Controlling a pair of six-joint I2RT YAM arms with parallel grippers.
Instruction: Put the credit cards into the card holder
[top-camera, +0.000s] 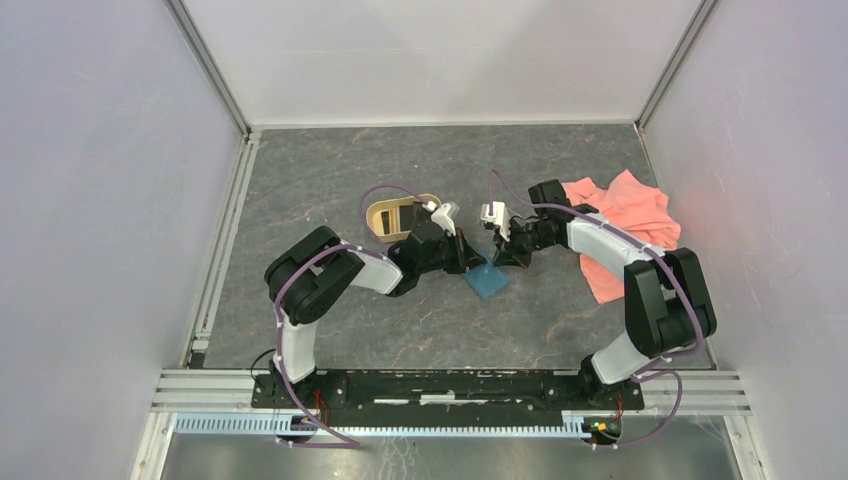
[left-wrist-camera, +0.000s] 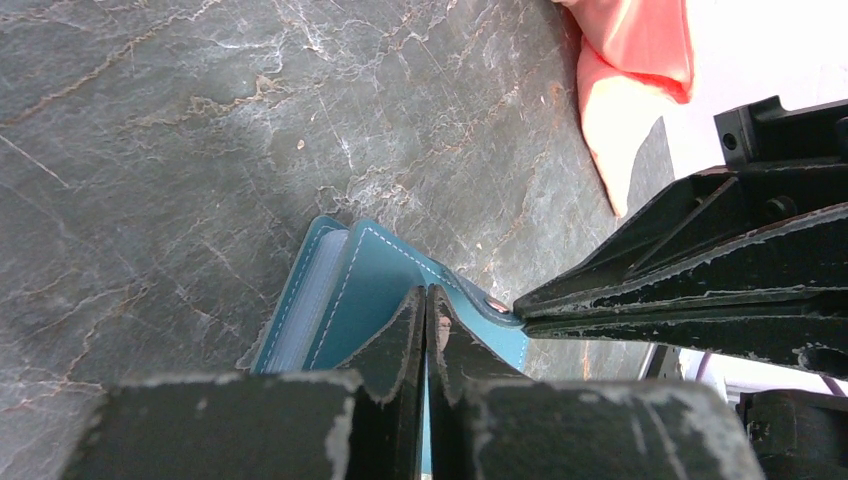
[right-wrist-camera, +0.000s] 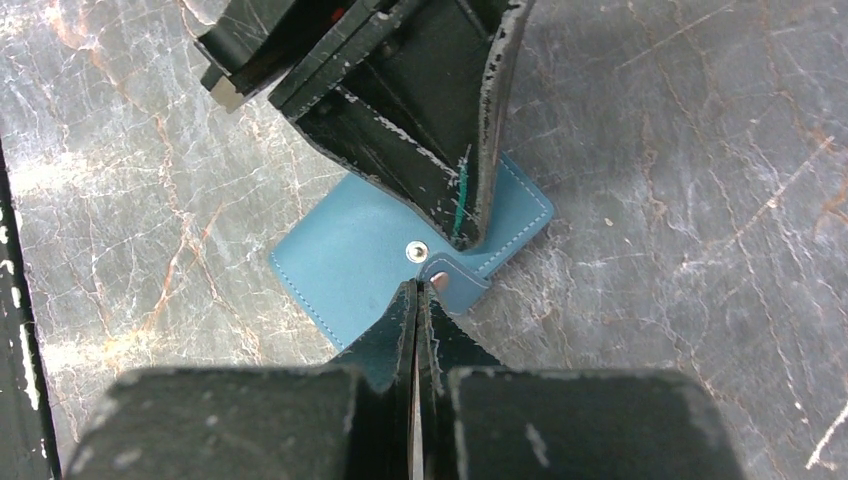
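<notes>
The blue card holder (top-camera: 486, 283) lies on the grey table between my two grippers, its stitched flap and a snap stud showing in the right wrist view (right-wrist-camera: 350, 250). Its pale inner sleeves show at one edge in the left wrist view (left-wrist-camera: 315, 300). My left gripper is shut on the card holder near its flap. My right gripper is shut with its tips at the holder's snap flap; nothing clear shows between its fingers. The two grippers are very close together over the holder.
A tan tray (top-camera: 378, 220) with dark items stands behind the left arm. A crumpled pink cloth (top-camera: 625, 215) lies at the right of the table. The back and front left of the table are clear.
</notes>
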